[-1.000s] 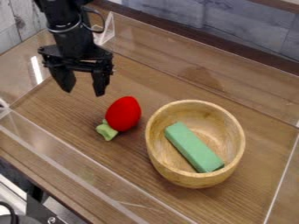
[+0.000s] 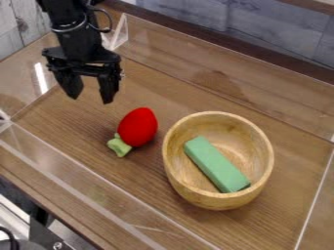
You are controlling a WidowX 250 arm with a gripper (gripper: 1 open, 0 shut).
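Observation:
My black gripper (image 2: 84,82) hangs over the wooden table at the upper left, its fingers pointing down; whether it is open or shut is hard to tell at this size. Below and right of it lies a red oval object (image 2: 139,127) with a small light-green piece (image 2: 119,147) at its lower left. At the right a round tan bowl (image 2: 249,191) holds a green bar-shaped block (image 2: 216,164).
The table (image 2: 235,68) is clear across the upper right and at the lower left. Its left edge shows near the frame's left side, with cables and pale floor beyond.
The gripper has moved a little up and to the left, away from the red object. The red object, bowl and green block look unmoved.

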